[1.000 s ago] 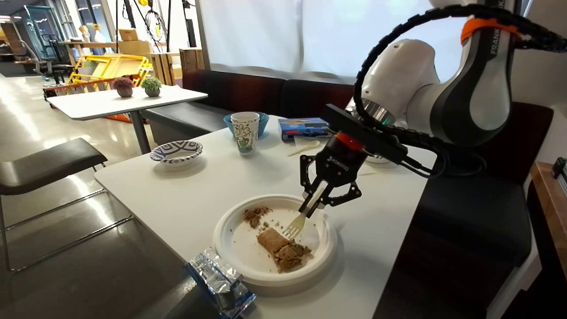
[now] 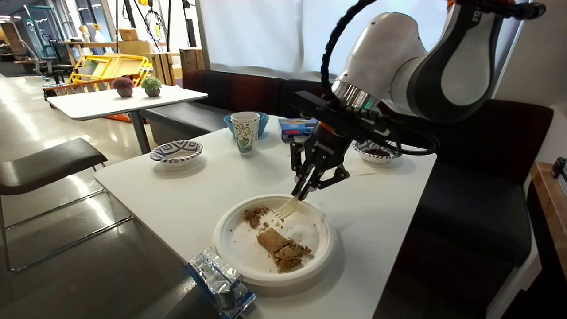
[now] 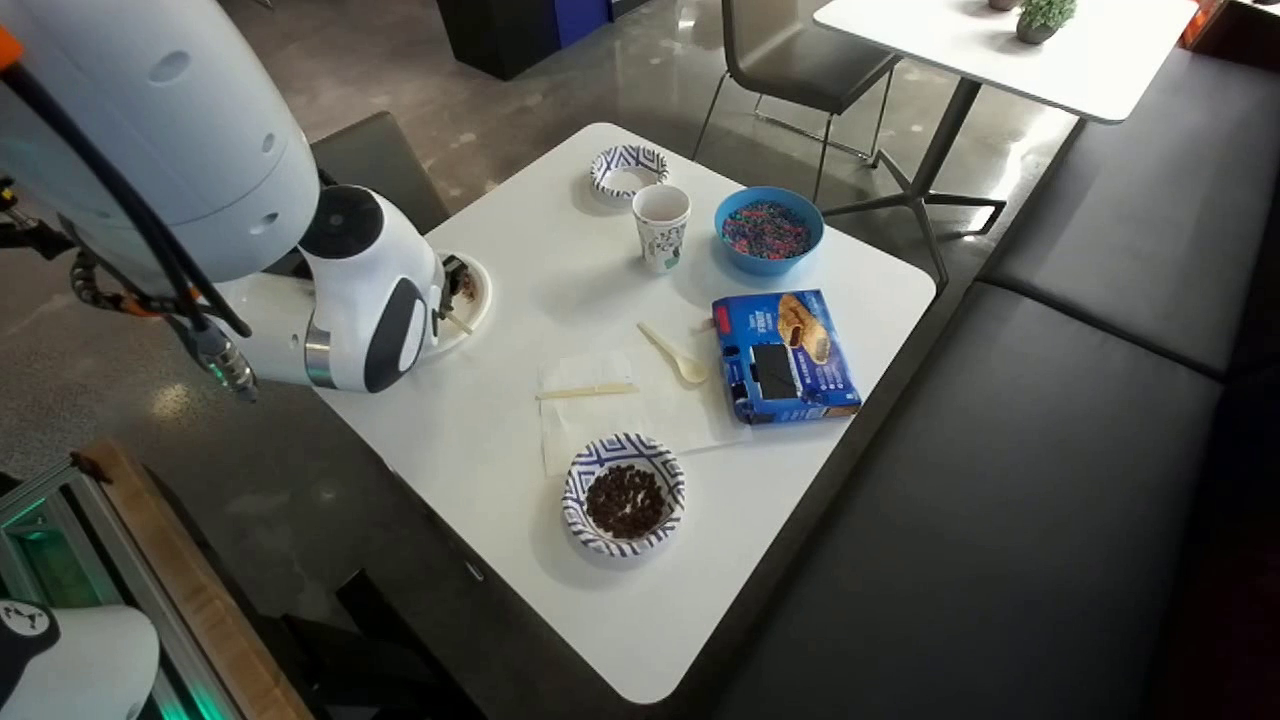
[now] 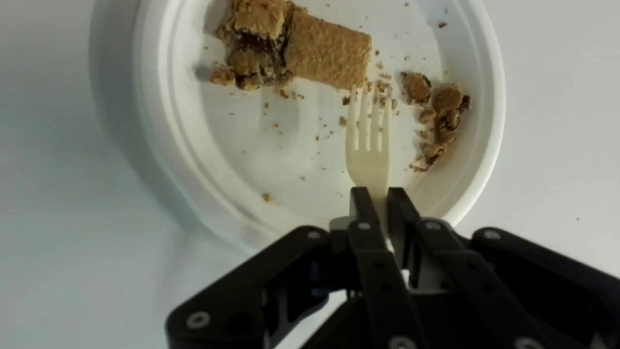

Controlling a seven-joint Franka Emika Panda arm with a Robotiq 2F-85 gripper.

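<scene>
My gripper is shut on the handle of a cream plastic fork (image 4: pixel 369 160), its tines pointing down over the white plate (image 4: pixel 192 174). In the wrist view the tines end close by the near corner of a brown pastry bar (image 4: pixel 328 49); whether they touch the plate I cannot tell. One end of the bar is broken open, with dark filling. A separate heap of pastry pieces (image 4: pixel 444 116) lies near the plate's edge, and crumbs are scattered between. In exterior view 1 the fork (image 2: pixel 287 208) reaches toward that heap (image 2: pixel 255 215).
A torn silver-blue wrapper (image 2: pixel 220 284) lies beside the plate at the table edge. Farther off stand a paper cup (image 3: pixel 661 222), a blue bowl (image 3: pixel 768 192), a blue box (image 3: pixel 786 356), a patterned bowl of dark bits (image 3: pixel 625 534) and an emptier patterned bowl (image 3: pixel 627 156). A spoon (image 3: pixel 678 356) lies loose.
My gripper, with the fork still in it, has shifted left and away from exterior view 1. The tines moved from beside the pastry bar toward the crumbled heap. The food looks unmoved.
</scene>
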